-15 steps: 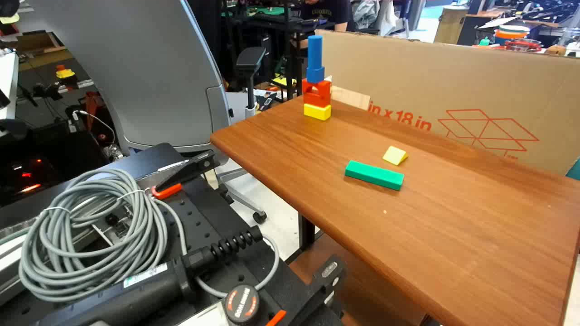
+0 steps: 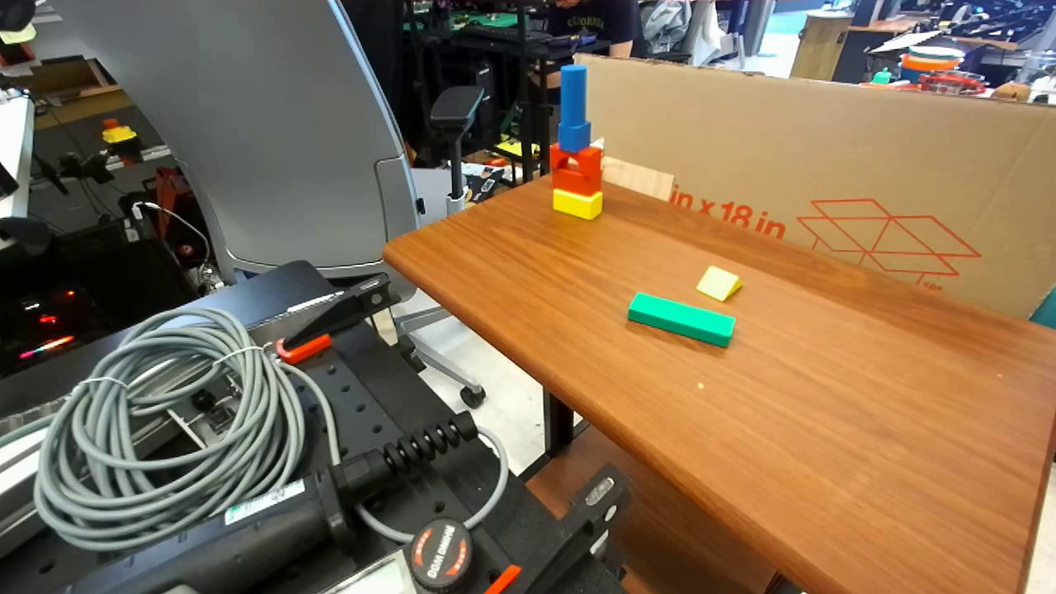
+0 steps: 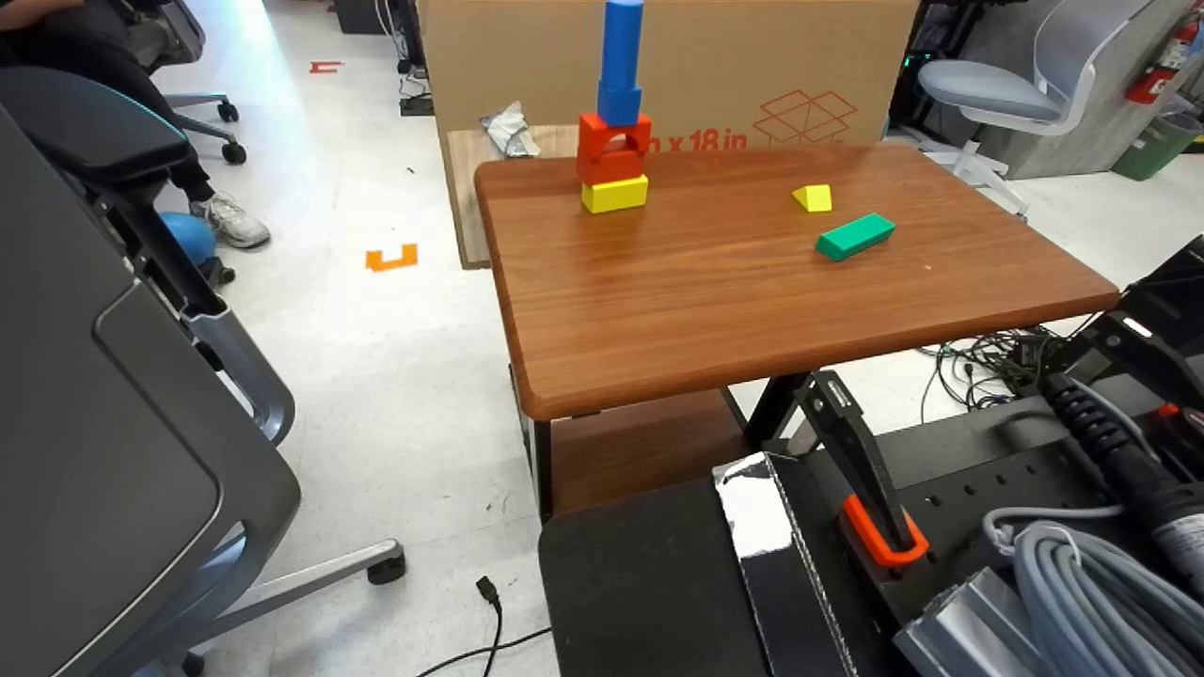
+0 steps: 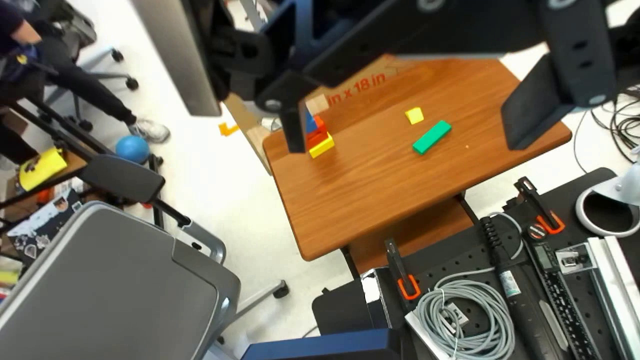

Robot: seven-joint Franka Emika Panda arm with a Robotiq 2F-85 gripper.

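Observation:
A tower of blocks stands at the table's far left corner: a yellow block (image 2: 577,204) at the bottom, red pieces (image 2: 577,172) with an arch above it, and blue pieces (image 2: 573,109) on top, the uppermost a cylinder. Apart from it, a green bar (image 2: 681,318) lies flat, with a small yellow wedge (image 2: 718,283) just behind. In the wrist view my gripper is open high over the table, its fingers (image 4: 530,108) wide apart with nothing held. One finger hides part of the tower there. Neither exterior view shows the gripper.
The wooden table (image 3: 722,293) is otherwise clear, with free room in front and to the right. A cardboard panel (image 2: 812,148) stands along its back edge. A black bench (image 2: 396,396) with coiled cable (image 2: 178,426) and clamps lies in front.

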